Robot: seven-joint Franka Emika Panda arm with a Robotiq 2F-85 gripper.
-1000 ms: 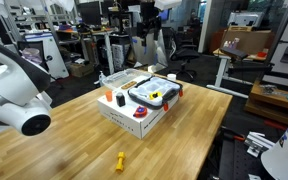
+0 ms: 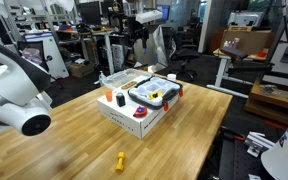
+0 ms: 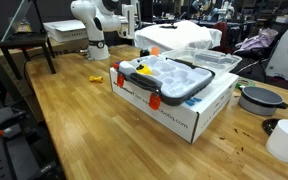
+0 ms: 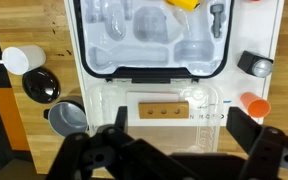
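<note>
My gripper stands open in the wrist view, its dark fingers spread wide, nothing between them. Beneath it lies a clear plastic bin [image 4: 206, 100], with a brown block with dark holes [image 4: 164, 110] showing through its middle. A grey compartment tray [image 4: 149, 55] with a black rim adjoins the bin; a yellow object [image 4: 185, 4] and a dark tool [image 4: 217, 20] lie in it. Exterior view 1 shows the tray [image 2: 156, 94] and bin on a white box [image 2: 136, 123], with my gripper [image 2: 140, 48] high above and behind them, small and indistinct.
A small yellow object [image 2: 120, 162] lies on open wooden tabletop. Beside the box stand a grey pot [image 3: 262, 100], a white mug [image 3: 285, 141] and a dark round lid [image 3: 270, 126]. An orange cup [image 4: 252, 103] and a dark cube [image 4: 254, 65] flank the other side.
In exterior view 1 the arm's end has shifted leftward and looks smaller, farther back. The tray, the bin and the table objects have stayed put.
</note>
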